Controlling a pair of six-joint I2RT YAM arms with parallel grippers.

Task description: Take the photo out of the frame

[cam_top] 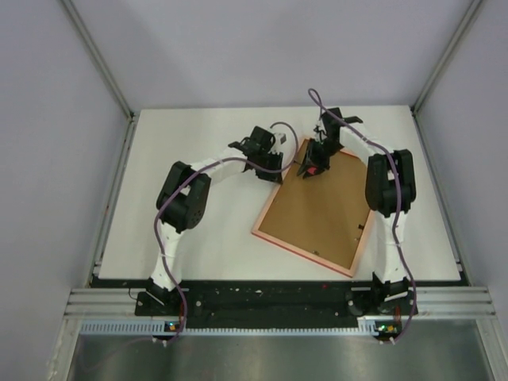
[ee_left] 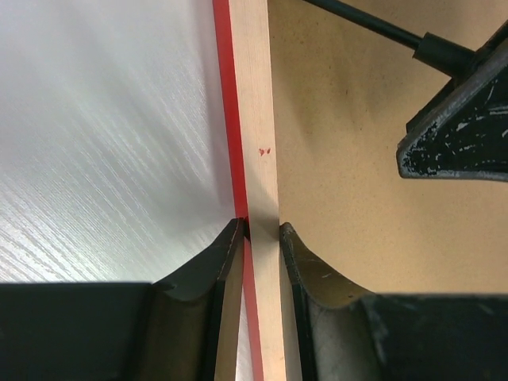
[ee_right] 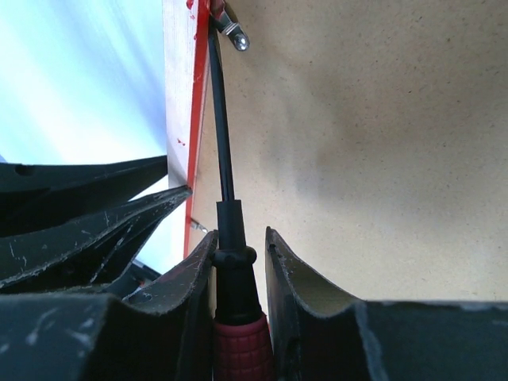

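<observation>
The picture frame lies face down on the table, its tan backing board (cam_top: 317, 206) upward and its pale wooden rim (cam_top: 302, 252) red along the outer side. My left gripper straddles the rim on its left side, one finger on each side of it, finger part open to about the rim's width. My right gripper is shut on a screwdriver (ee_right: 244, 341) with a red and black handle. Its thin shaft reaches along the backing to the rim, near a small metal tab (ee_right: 236, 35). The photo is hidden beneath the backing.
More small tabs (cam_top: 360, 227) sit along the right and lower rim. The arms stand close together near the frame's upper left. The white table (cam_top: 214, 246) is clear on the left.
</observation>
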